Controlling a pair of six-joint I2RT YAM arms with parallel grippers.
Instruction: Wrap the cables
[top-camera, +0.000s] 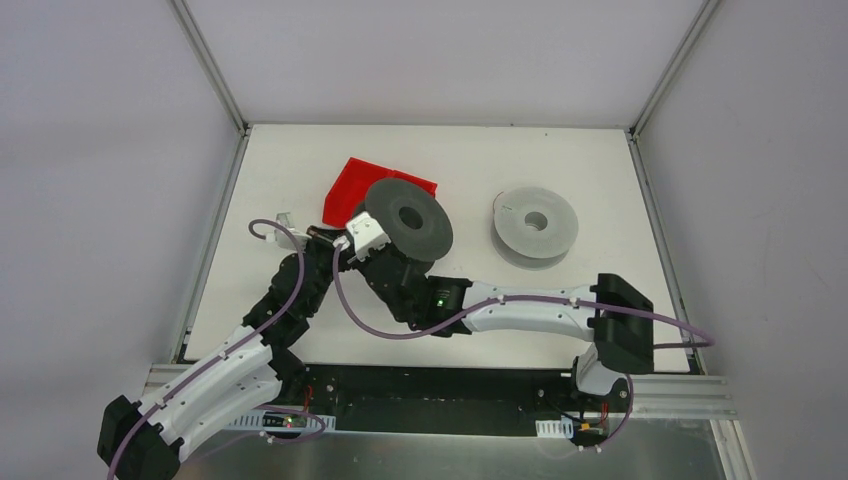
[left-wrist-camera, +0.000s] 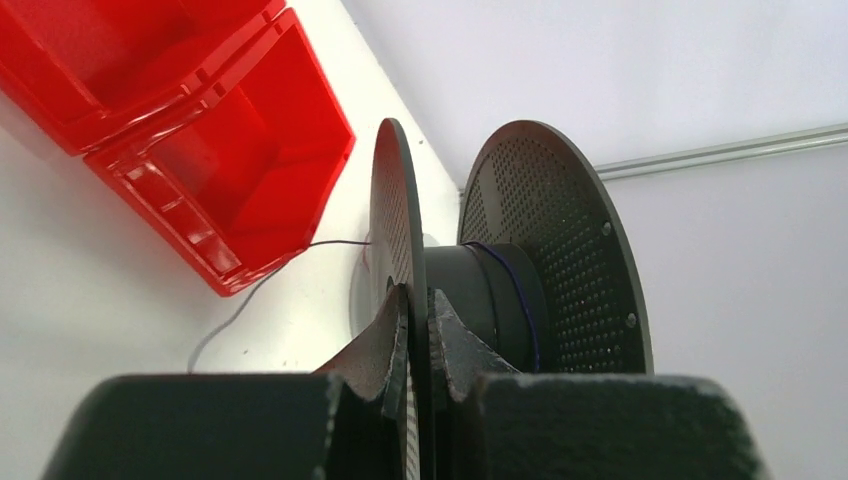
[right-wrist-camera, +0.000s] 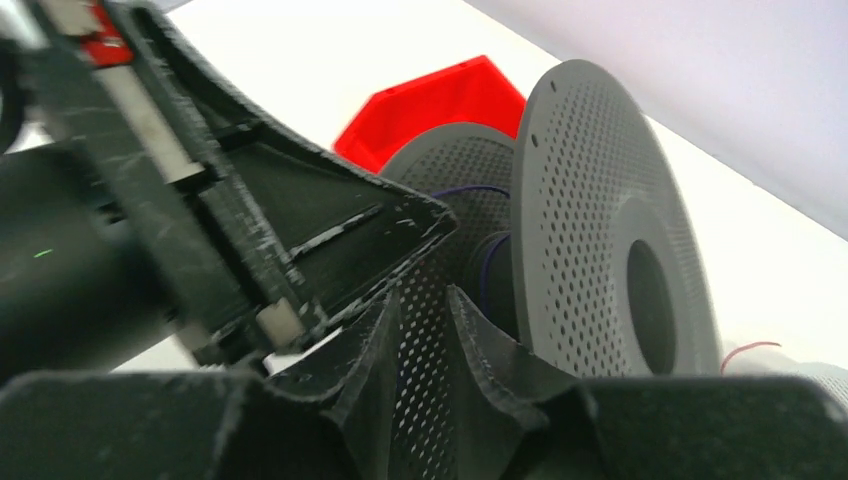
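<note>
A dark grey spool (top-camera: 408, 218), its flanges perforated, is tilted near the red bin. In the left wrist view, a thin blue-purple cable (left-wrist-camera: 522, 300) rests around the hub (left-wrist-camera: 463, 285). A thin dark cable (left-wrist-camera: 240, 310) runs past the bin's corner towards the spool. My left gripper is shut, with the edge of the near flange (left-wrist-camera: 392, 190) between its fingers. My right gripper is part open at the spool, its fingertips apart before the perforated far flange (right-wrist-camera: 425, 350). Nothing is visibly clamped there.
The red bin (top-camera: 352, 190) lies behind the spool. A light grey spool (top-camera: 536, 222) stands at the right of the white table (top-camera: 470, 160). Both arms cross close together at the dark spool, and the left gripper's body fills much of the right wrist view.
</note>
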